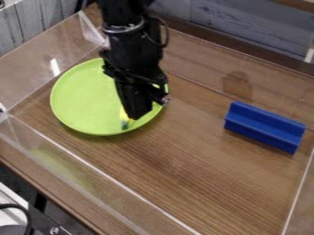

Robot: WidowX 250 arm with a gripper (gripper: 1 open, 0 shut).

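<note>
My black gripper [138,92] hangs over the right part of a green round plate [79,103], its arm rising to the top of the view. It looks shut, with nothing clearly visible between its fingers. It largely hides a yellow object [124,118] on the plate, of which only a small piece shows below the gripper.
A blue block [263,127] lies to the right on the wooden table [196,184]. Clear side panels and a wall at the back edge the area. The middle and front of the table are clear.
</note>
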